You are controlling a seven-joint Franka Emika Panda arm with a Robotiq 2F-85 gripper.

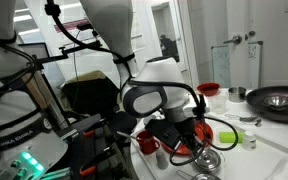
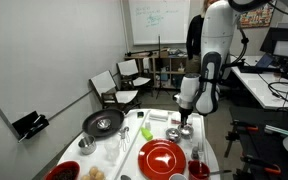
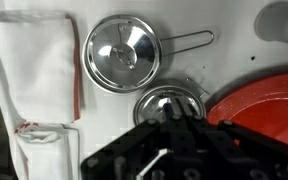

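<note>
My gripper is shut, and no object shows between its fingers. In the wrist view it reaches over a round steel piece, hiding part of it. Whether they touch, I cannot tell. Beside that lies a second round steel piece, a strainer or lid with a wire handle. The red plate is at the right of this view. From the second exterior view, the gripper hangs low over the table's far right side, with a steel piece nearby.
White folded cloths lie at the wrist view's left. A dark pan and a green item sit elsewhere on the table. A red mug stands near the edge. The white surface is cluttered around the pan.
</note>
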